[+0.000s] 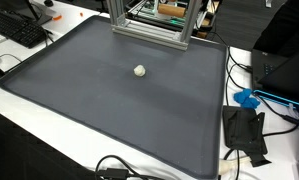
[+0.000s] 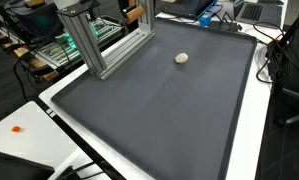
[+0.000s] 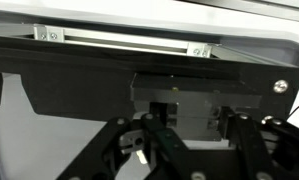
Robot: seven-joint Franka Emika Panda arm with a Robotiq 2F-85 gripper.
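Note:
In the wrist view a wide dark block [image 3: 154, 84] with a greyish front lies across a black panel [image 3: 79, 90]. My gripper is shut on this block; its fingertips are mostly hidden against the block. Whether the block is fixed to the panel cannot be made out. A small round whitish object [image 1: 140, 71] rests alone on the grey tabletop [image 1: 99, 100], and the second exterior view also shows this whitish object [image 2: 181, 58]. Neither exterior view clearly shows the gripper.
An aluminium frame [image 1: 152, 39] stands at the table's back edge, with a wooden-coloured cylinder [image 1: 171, 10] behind it. A keyboard [image 1: 17, 29] is at the left; black cloth [image 1: 243, 130] and a blue item [image 1: 246, 98] lie at the right. Most of the tabletop is bare.

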